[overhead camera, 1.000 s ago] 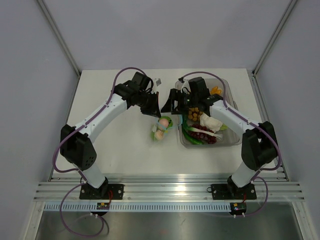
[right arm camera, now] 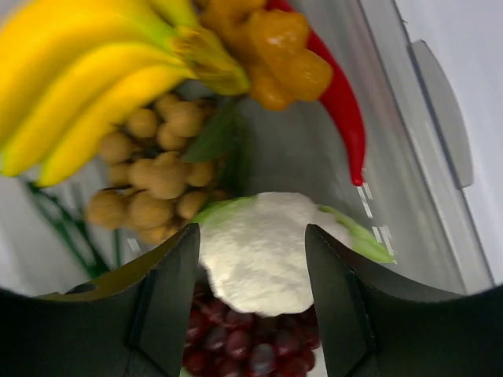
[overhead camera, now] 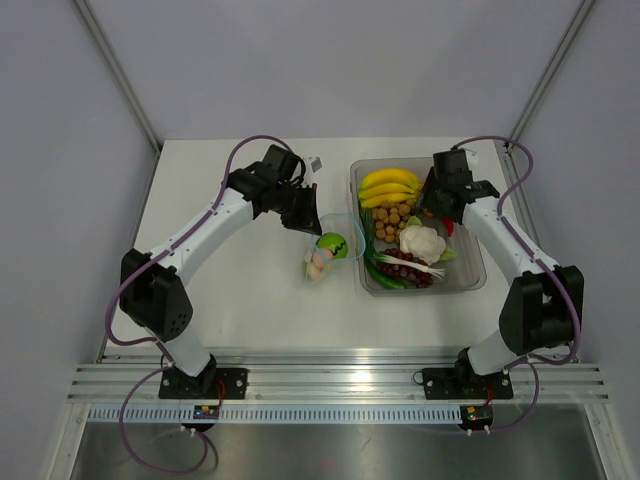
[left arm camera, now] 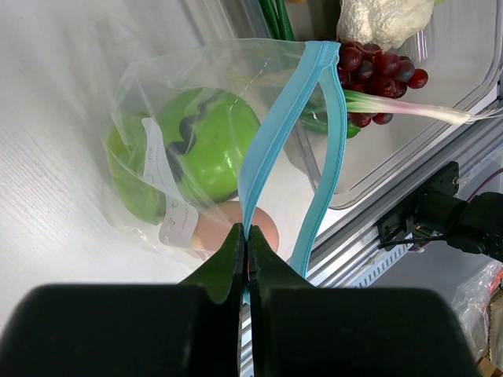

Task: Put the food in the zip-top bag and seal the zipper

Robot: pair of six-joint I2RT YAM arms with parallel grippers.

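The clear zip top bag [left arm camera: 208, 67] lies with its blue zipper mouth [left arm camera: 271, 141] spread apart. Inside rest a green round food [left arm camera: 212, 141] and a pinkish-tan round food [left arm camera: 259, 224]. My left gripper is shut on the zipper rim at one end of the mouth. Over the grey bin, my right gripper stands open above the cauliflower [right arm camera: 263, 243], its fingers [right arm camera: 177, 263] apart and nothing between them. Also in the bin are bananas [overhead camera: 390, 185], brown round fruits [right arm camera: 161, 169], red grapes [overhead camera: 393, 268], orange peppers [right arm camera: 275, 55] and a red chili [right arm camera: 346, 118].
The grey bin [overhead camera: 480, 250] fills the table's right side; its left wall stands close to the bag. A white-stalked green onion [overhead camera: 410, 264] and a green cucumber-like vegetable [overhead camera: 385, 279] lie at its near left. Left of the bag the white table [overhead camera: 230, 290] is clear.
My right gripper has left the bag's mouth and swung right to the bin's far right. The green food now shows at the top of the bag, whose mouth looks wider. My left arm has stayed still.
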